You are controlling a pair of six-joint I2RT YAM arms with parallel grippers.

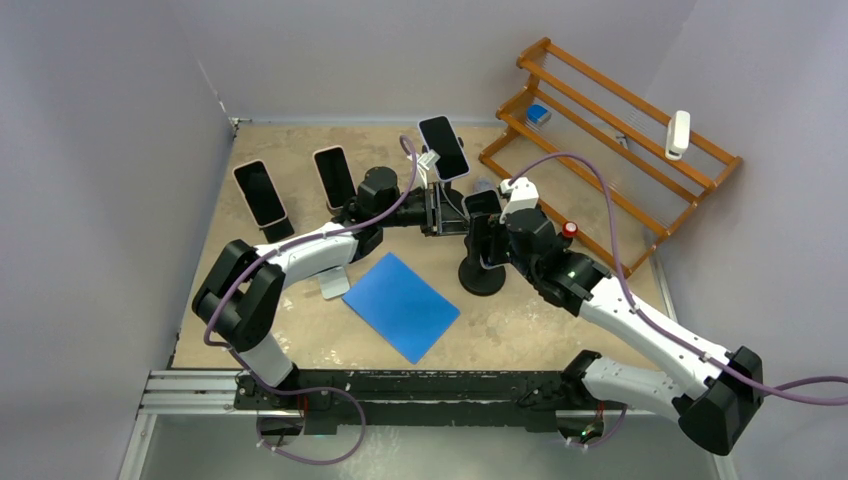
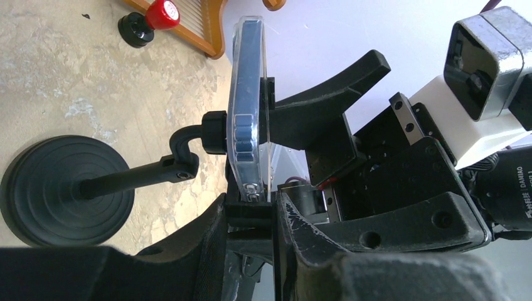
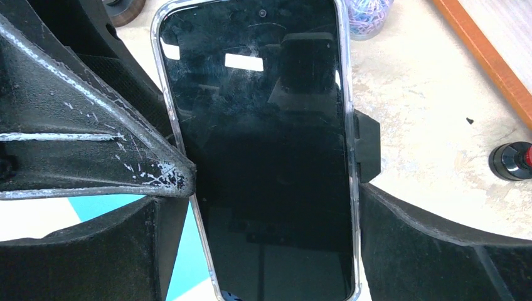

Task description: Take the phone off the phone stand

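Note:
The dark-screened phone in a clear case stands in the clamp of the black phone stand, its back against the holder. At the phone's left side, my left gripper is shut on a dark part of the stand's clamp; one of its scratched fingers shows in the right wrist view. My right gripper is part open around the phone, its fingers close to both long edges; whether both touch cannot be told. The other clamp arm sticks out on the right edge. From above, the right gripper hides much of the phone.
More phones on stands are behind: one beyond the grippers, two at the left. A blue sheet covers the front middle. A wooden rack and a red-capped bottle stand to the right.

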